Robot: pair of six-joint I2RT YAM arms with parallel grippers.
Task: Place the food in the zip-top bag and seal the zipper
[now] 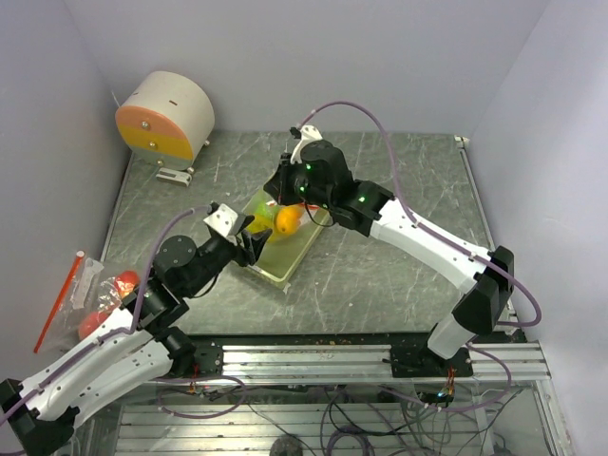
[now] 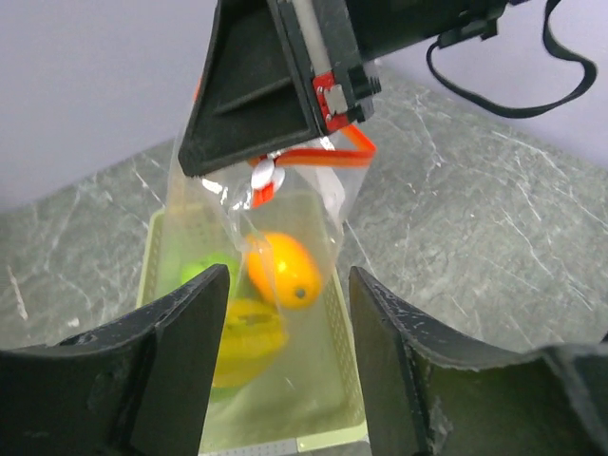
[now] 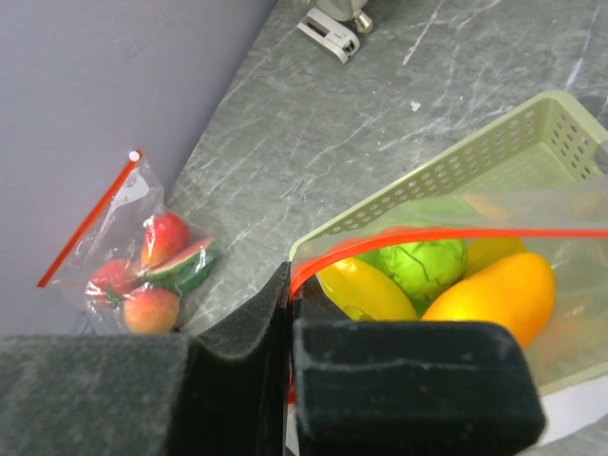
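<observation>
A clear zip top bag with an orange-red zipper hangs from my right gripper, which is shut on the zipper edge. In the right wrist view that zipper edge runs out from between the fingers. Seen through or past the film are an orange mango-like food, a green one and a yellow one; whether they lie inside the bag cannot be told. My left gripper is open just in front, with empty space between its fingers.
Beneath the bag, a pale green basket rests on the grey marbled table. Another zip bag holding several red fruits lies at the left wall. A white and orange drum-shaped box stands at the back left. The right half of the table is clear.
</observation>
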